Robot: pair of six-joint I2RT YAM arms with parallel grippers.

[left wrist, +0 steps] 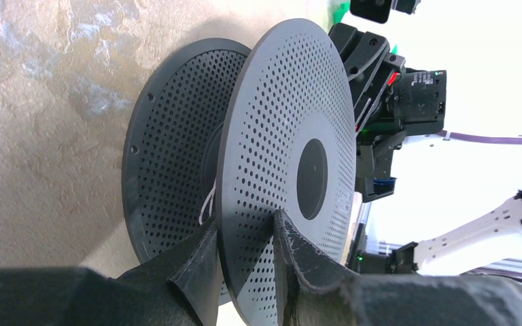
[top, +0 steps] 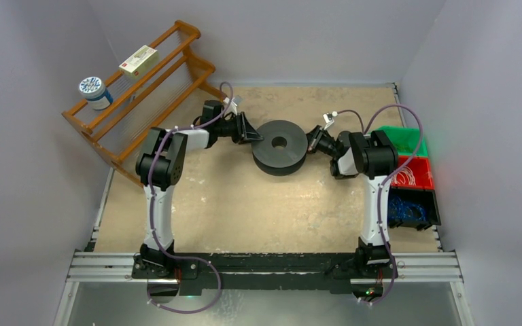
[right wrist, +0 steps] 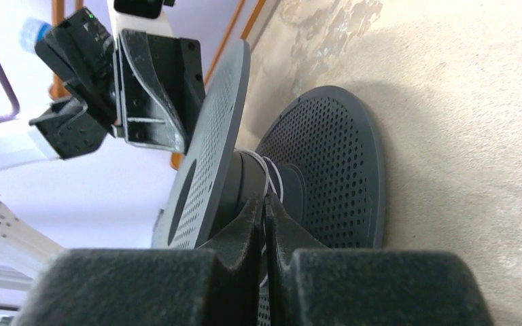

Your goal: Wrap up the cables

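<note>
A dark grey spool (top: 280, 159) with two perforated discs stands near the middle of the table. Its upper disc (left wrist: 282, 115) is pinched at the rim by my left gripper, one finger on each face. White cable loops around the core between the discs, and a short stretch of the cable (left wrist: 209, 204) shows in the left wrist view. On the spool's right side, my right gripper reaches in between the discs with its fingers shut. The cable runs down right at its fingertips; whether a strand is caught there I cannot tell.
Stacked along the right edge are a green bin (top: 405, 138), a red bin (top: 421, 167) with white cable and a black bin (top: 429, 212) with blue cable. A wooden rack (top: 170, 62) occupies the back left. The table's front half is clear.
</note>
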